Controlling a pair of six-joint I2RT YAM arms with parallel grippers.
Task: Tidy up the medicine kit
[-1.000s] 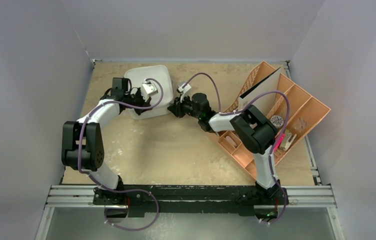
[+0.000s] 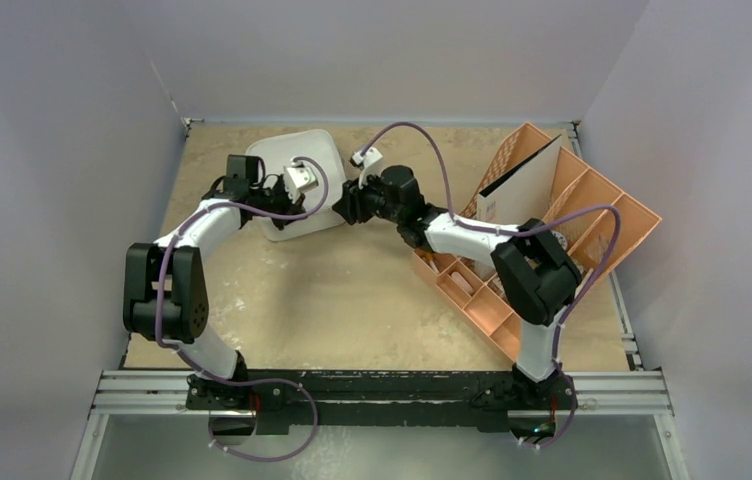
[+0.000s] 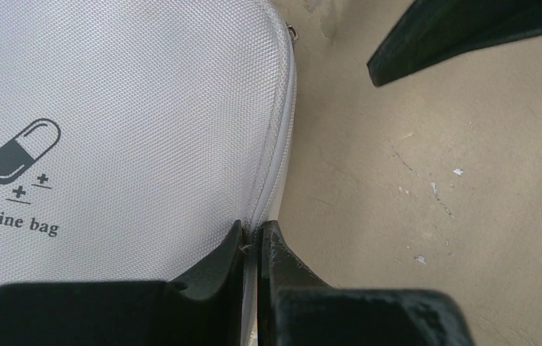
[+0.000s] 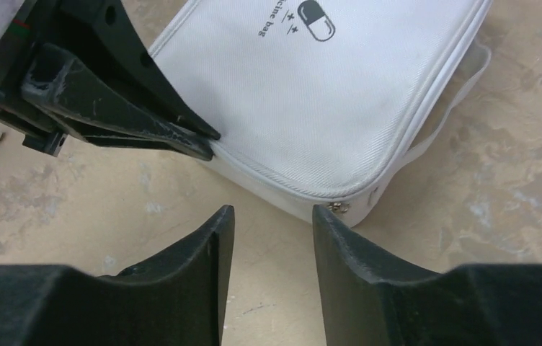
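A white zippered medicine bag (image 2: pixel 307 150) with a printed capsule lies at the back left of the table, also filling the left of the left wrist view (image 3: pixel 102 137). My left gripper is shut on the bag's near edge. My right gripper is part open beside the bag's corner with the metal zipper pull (image 4: pixel 337 207), nothing visible between its fingers.
An orange compartmented organizer (image 2: pixel 487 315) holding small items and a pale board (image 2: pixel 517 195) fills the right side, partly under the right arm. The table's front middle (image 2: pixel 342 300) is clear. Grey walls surround the table.
My right arm has shifted, its gripper moving slightly up in the top view compared with about a second ago. The left arm and bag look nearly still.
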